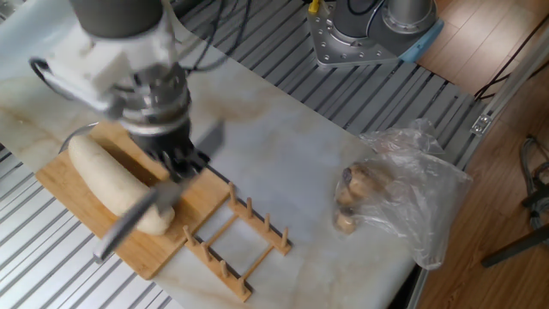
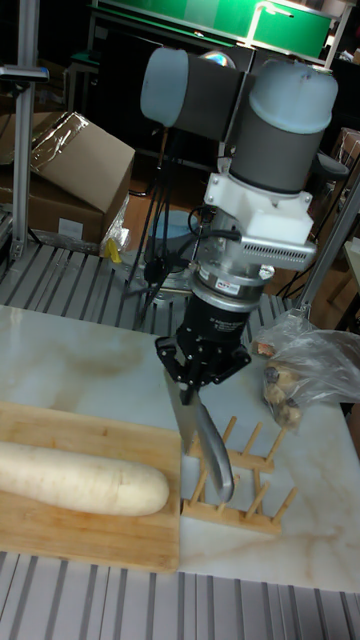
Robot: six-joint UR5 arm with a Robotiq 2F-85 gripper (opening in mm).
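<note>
My gripper (image 1: 182, 169) is shut on a knife with a silver handle (image 1: 129, 226), gripping it around its middle. In exterior view 2, the knife hangs over the right part of a wooden cutting board (image 1: 202, 196), its blade (image 1: 211, 141) pointing up and right. Exterior view 3 also has the gripper (image 2: 187, 390) above the table, with the knife handle (image 2: 216, 459) slanting down in front of a wooden peg rack (image 2: 232, 519). The rack holds nothing and lies right beside the board. A long white radish (image 1: 107, 178) rests on the board, partly covered by the knife in exterior view 2.
A clear plastic bag (image 1: 426, 202) with brown lumps (image 1: 365, 183) in it lies at the right of the table. Bare tabletop (image 1: 296, 172) stretches between rack and bag. Cardboard boxes (image 2: 80, 160) stand behind the table.
</note>
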